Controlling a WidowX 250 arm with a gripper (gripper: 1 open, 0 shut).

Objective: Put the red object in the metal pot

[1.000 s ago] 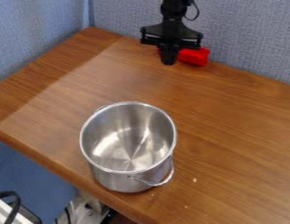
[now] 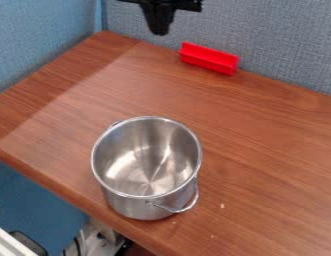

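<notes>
Against the back wall of the table lies a red block [image 2: 209, 58], long and boxy, fully in sight. The black gripper [image 2: 160, 17] shows at the top edge, up and to the left of the block and apart from it. Much of the gripper is cut off by the frame, and its finger spacing is unclear. Nothing red hangs from it. An empty metal pot [image 2: 146, 166] stands upright near the front left edge of the table, its wire handle hanging at the lower right.
The wooden table [image 2: 248, 130] is bare between the block and the pot, and to the right. Blue-grey padded walls [image 2: 41, 40] bound the left and back. Cables and a white item lie below the front left edge.
The gripper has risen and shifted left, away from the red block. The block, partly covered by it before, now shows whole and appears not to have moved.
</notes>
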